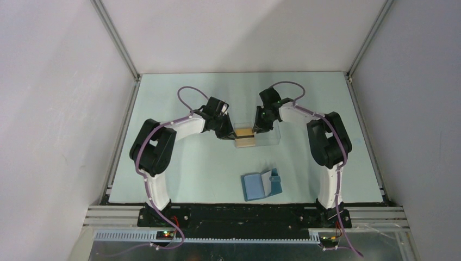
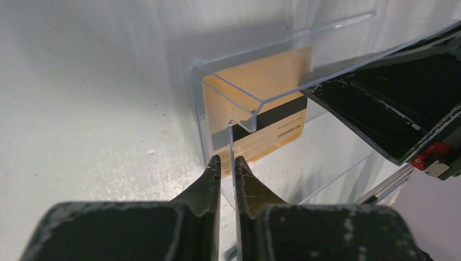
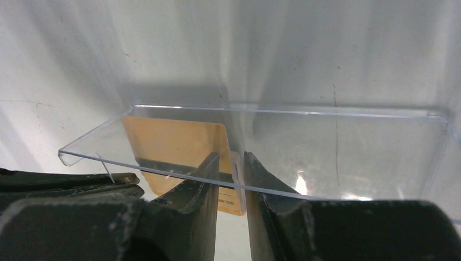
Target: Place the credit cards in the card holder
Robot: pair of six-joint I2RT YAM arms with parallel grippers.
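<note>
A yellow-orange card [image 1: 244, 142] with a black stripe lies in the left end of a clear plastic box [image 1: 272, 139]. In the left wrist view, my left gripper is shut on the box's thin clear wall at that end, with the card [image 2: 285, 122] just behind. My right gripper reaches in at the card's right edge, fingers part open, one over the card [image 3: 174, 142] and one beside it. It does not hold the card. The blue card holder [image 1: 254, 187] lies open near the front of the table.
A white flap or paper [image 1: 267, 182] shows in the holder's middle. The right part of the clear box [image 3: 348, 157] looks empty. Bare table surrounds the box and the holder.
</note>
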